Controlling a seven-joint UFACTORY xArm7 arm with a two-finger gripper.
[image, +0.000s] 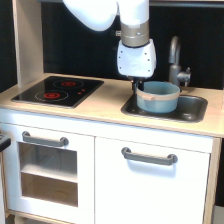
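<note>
A white robot arm with its gripper (138, 84) reaches down from the top of the camera view to a light blue pot (160, 100). The gripper is at the pot's left rim, its fingers small and dark there. The pot is in or over the dark sink (191, 109) on the right of the counter.
A black cooktop (58, 91) with red rings lies on the left of the counter. A dark faucet (175, 55) stands behind the sink. Bare wooden counter (110, 105) lies between cooktop and sink. White cabinets with handles are below.
</note>
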